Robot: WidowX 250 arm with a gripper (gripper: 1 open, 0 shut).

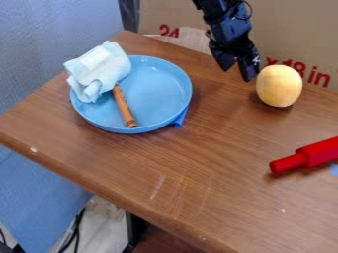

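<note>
The black gripper (238, 59) hangs at the top centre, low over the back of the wooden table, just left of a pale yellow round object (279, 86). Whether its fingers are open or shut is hard to make out. A blue plate (156, 87) on the left holds a white cloth (95, 69) and a brown stick-like object (125, 106).
A red rolling pin (305, 154) lies at the right. A small blue item (181, 118) sits by the plate's right edge. Cardboard (185, 25) stands behind the table. The middle and front of the table (158, 188) are clear.
</note>
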